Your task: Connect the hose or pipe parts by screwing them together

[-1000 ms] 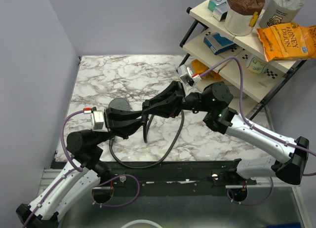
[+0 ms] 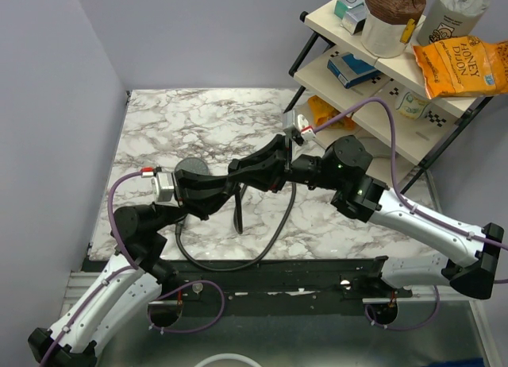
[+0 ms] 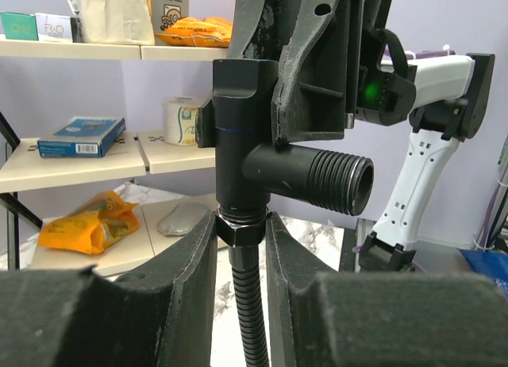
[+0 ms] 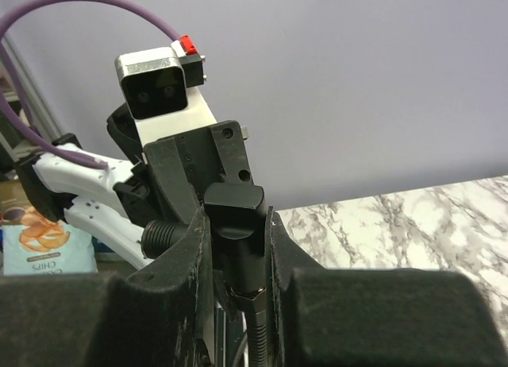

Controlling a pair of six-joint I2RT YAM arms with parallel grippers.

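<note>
Both grippers meet over the middle of the marble worktop. My left gripper (image 2: 228, 188) is shut on the hose's hex end fitting (image 3: 241, 228), with the ribbed hose (image 3: 248, 303) hanging below it. The fitting sits against a black connector (image 3: 242, 176) with a threaded side port (image 3: 337, 180). My right gripper is around the connector's upper body, fingers close on either side of it; whether it grips firmly is hard to tell. In the top view the hose (image 2: 278, 228) loops down over the worktop.
A shelf rack (image 2: 341, 13) with bags, boxes and tubs stands at the back right. A round grey disc (image 2: 191, 164) lies partly behind my left gripper. The back left of the worktop (image 2: 182, 121) is clear.
In the top view both grippers and the joined parts have shifted slightly right and down; the purple cables on the arms moved with them.
</note>
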